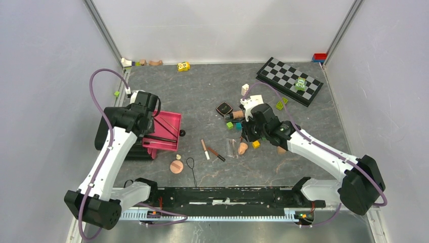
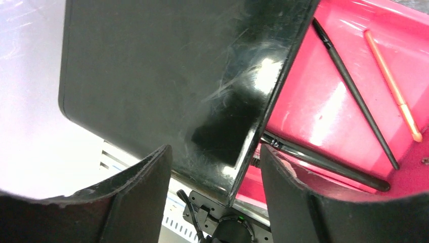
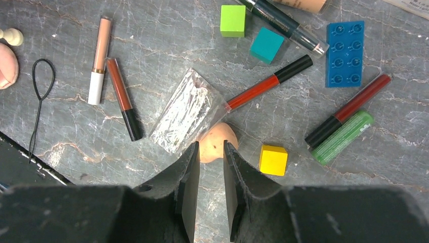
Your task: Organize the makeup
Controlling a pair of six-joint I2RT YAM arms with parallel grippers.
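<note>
A black makeup box (image 2: 187, 71) with a pink tray (image 1: 167, 119) holding brushes lies at the left. My left gripper is over the box's edge, fingers apart, nothing visible between them. My right gripper hangs over scattered makeup, fingertips a narrow gap apart, above a beige sponge (image 3: 216, 132) and clear packet (image 3: 184, 109). Lip glosses (image 3: 120, 90), a concealer (image 3: 98, 55) and red tubes (image 3: 255, 91) lie on the table.
Colored blocks (image 3: 273, 158) sit among the makeup. A checkerboard (image 1: 278, 76) lies at the back right, a wire loop (image 3: 39, 104) at front left. The back middle of the table is clear but for a small yellow toy near the back wall.
</note>
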